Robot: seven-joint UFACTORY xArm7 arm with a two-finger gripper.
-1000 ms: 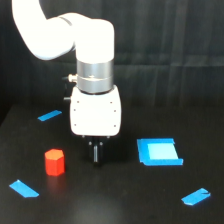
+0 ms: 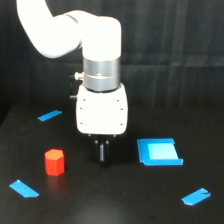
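Observation:
An orange-red block [image 2: 54,161] sits on the black table, left of the arm. My gripper [image 2: 101,152] hangs below the white arm near the middle of the view, to the right of the block and apart from it. Its fingers are small and dark against the table, so I cannot make out whether they are open or shut. Nothing is plainly seen between them. To the right of the gripper lies a pale square [image 2: 161,151] bordered with blue tape.
Strips of blue tape lie at the back left [image 2: 50,115], front left [image 2: 24,188] and front right [image 2: 196,197]. Bare table separates the gripper from the taped square. A dark curtain [image 2: 170,60] hangs behind.
The arm and gripper have shifted slightly to the right. The red block and the taped square are where they were.

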